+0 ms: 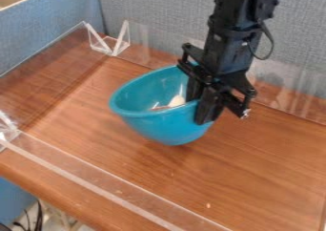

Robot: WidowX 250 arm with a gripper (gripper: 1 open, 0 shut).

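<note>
A teal plastic bowl [155, 122] is held above the wooden table [121, 182], tilted, with a small pale item [176, 99] partly visible inside. My black gripper [207, 99] is shut on the bowl's right rim. The rest of the bowl's contents are hidden by its wall and the gripper.
A grey textured wall [159, 10] and clear plastic strips line the back. A blue-sided bin [45, 34] stands at the upper left, white brackets at the table's left. The table's front and right are clear.
</note>
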